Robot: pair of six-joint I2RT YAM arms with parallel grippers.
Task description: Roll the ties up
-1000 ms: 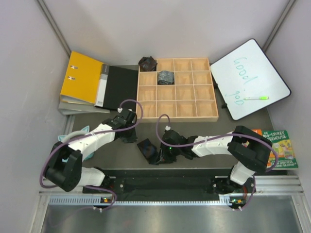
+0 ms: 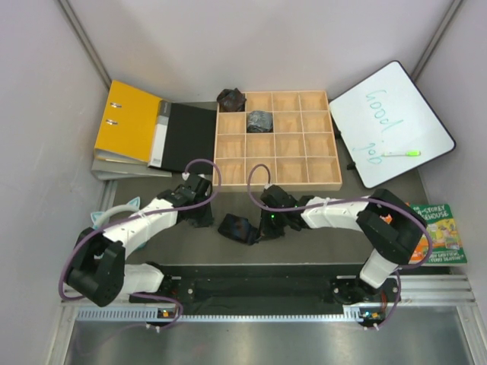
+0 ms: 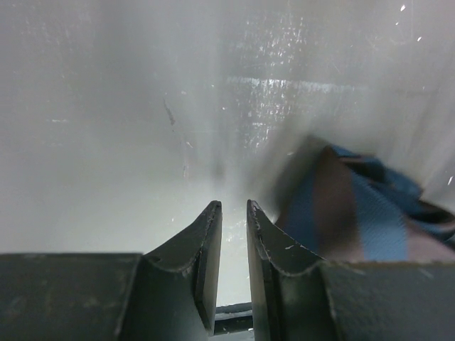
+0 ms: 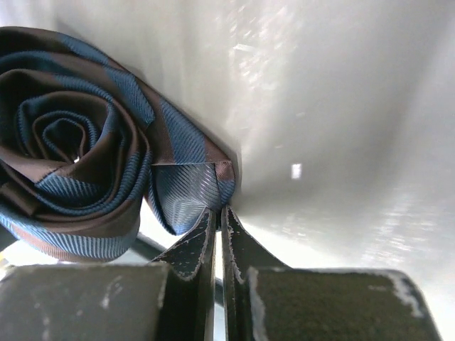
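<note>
A brown and blue striped tie [image 2: 237, 227] lies on the table between the two arms. In the right wrist view most of the tie [image 4: 71, 160] is coiled, and a short tail runs out from the coil to my fingertips. My right gripper is shut on the corner of that tail. The left gripper stands part open to the left of the tie [image 3: 355, 206], apart from it, with bare table between its fingers. In the wooden organizer [image 2: 276, 185], a dark bundle [image 2: 231, 99] and a grey bundle [image 2: 259, 121] sit in separate compartments.
Behind the left arm stand a yellow binder [image 2: 128, 118] and a black binder [image 2: 189, 137]. A whiteboard [image 2: 392, 125] leans at the back right, with books [image 2: 441, 234] in front of it. Several organizer compartments are empty.
The tie's tail end has swung to the right and slightly back along with my right gripper, turning the tie on the table. My left arm has barely moved.
</note>
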